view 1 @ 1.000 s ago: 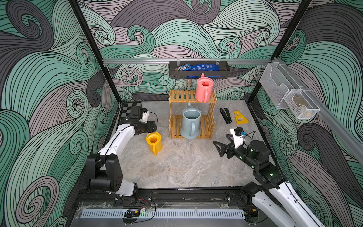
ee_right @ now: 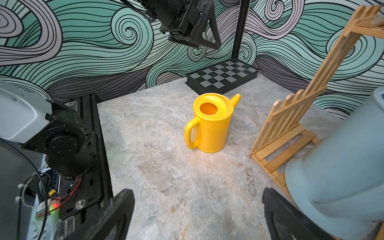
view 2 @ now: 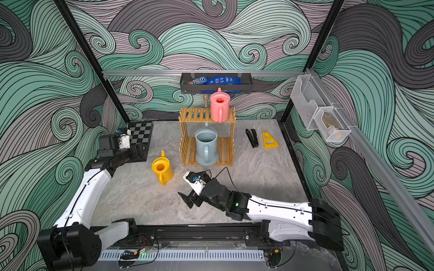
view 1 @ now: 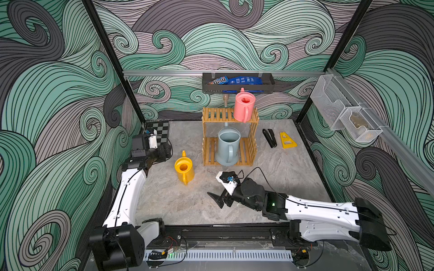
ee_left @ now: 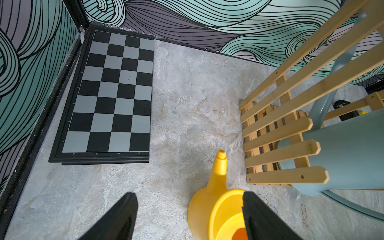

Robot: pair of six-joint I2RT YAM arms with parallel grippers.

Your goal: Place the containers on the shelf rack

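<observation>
A yellow watering can (view 1: 184,169) stands upright on the table, left of the wooden shelf (view 1: 210,155), its spout toward the back and its handle toward the front. A large blue-grey can (view 1: 227,146) occupies the lower shelf tier; a pink can (view 1: 244,108) sits on top. My left gripper hovers over the left side, fingers apart and empty, with the yellow can partly behind its right finger in the left wrist view. Low over the front middle, my right gripper is open and empty. It lies on the handle side of the yellow can, well apart from it.
A checkered board (ee_left: 108,96) lies in the back left corner. Right of the shelf are a black tool (view 1: 270,137) and a yellow scraper-like piece (view 1: 287,140). Bare table surrounds the yellow can at the front.
My right arm has swung left and toward the front, from right of the shelf to the front middle. The left arm has drawn back to the left, away from the yellow can. The cans stay put.
</observation>
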